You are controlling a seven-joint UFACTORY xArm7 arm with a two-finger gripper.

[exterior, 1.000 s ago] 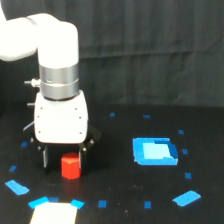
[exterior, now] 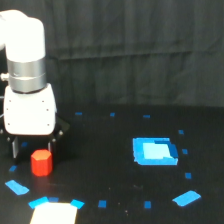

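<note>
A small red block (exterior: 41, 162) is at the left of the dark table. Over it, my gripper (exterior: 35, 152) points down, with the white and silver wrist above. Its dark fingers (exterior: 15, 149) show faintly on either side of the block. The right finger looks close against the block, while a dark gap seems to lie on the left. Whether the fingers grip the block cannot be made out, nor whether it touches the table.
A blue square with a white middle (exterior: 156, 151) lies to the right. Small blue marks dot the dark surface, with a larger blue strip (exterior: 186, 198) at lower right and a pale square (exterior: 54, 213) at the front left. The table's middle is clear.
My gripper has moved left, and the red block has moved left with it by about the same amount. The blue square has stayed in place.
</note>
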